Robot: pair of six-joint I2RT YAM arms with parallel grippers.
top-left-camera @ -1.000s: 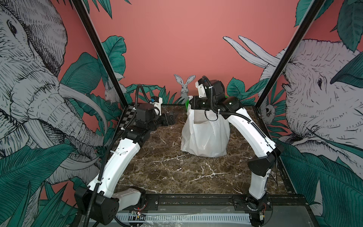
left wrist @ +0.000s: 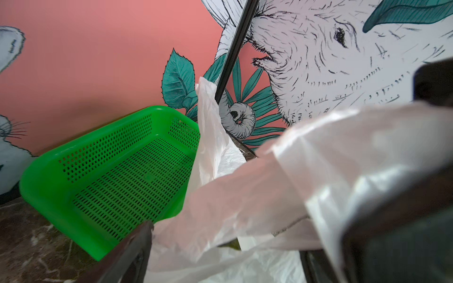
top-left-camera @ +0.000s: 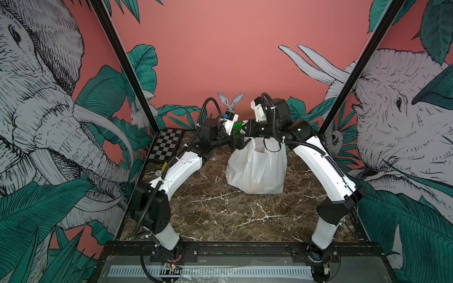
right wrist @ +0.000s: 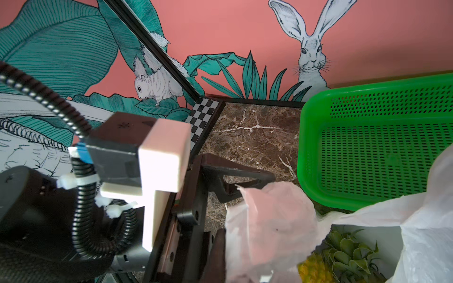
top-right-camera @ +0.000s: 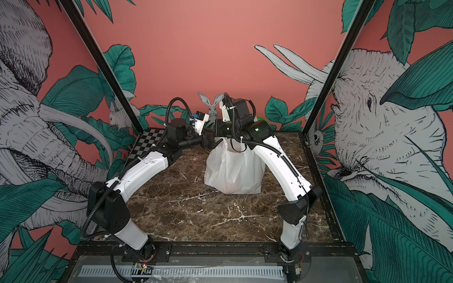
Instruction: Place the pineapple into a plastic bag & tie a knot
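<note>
The white plastic bag (top-left-camera: 258,170) stands upright on the table, its top drawn up towards my grippers. Inside it, the right wrist view shows the pineapple (right wrist: 315,270) with its green leaves (right wrist: 349,250). My right gripper (top-left-camera: 245,126) is shut on the bag's upper edge; bag film (right wrist: 271,226) covers its fingertips in its own wrist view. Reaching in from the left, my left gripper (top-left-camera: 243,141) is open beside the bag's top. In the left wrist view, its fingers (left wrist: 134,257) stand wide apart with loose film (left wrist: 226,221) between and in front of them.
Behind the bag is an empty green basket (left wrist: 136,174), close to the back wall. A checkered board (top-left-camera: 165,143) lies at the back left. The front of the marble table (top-left-camera: 226,217) is clear. Both wrists are very close together.
My left gripper has come in from the left to the bag's top, near the right gripper. The right arm shifted slightly right. The bag's base has hardly moved.
</note>
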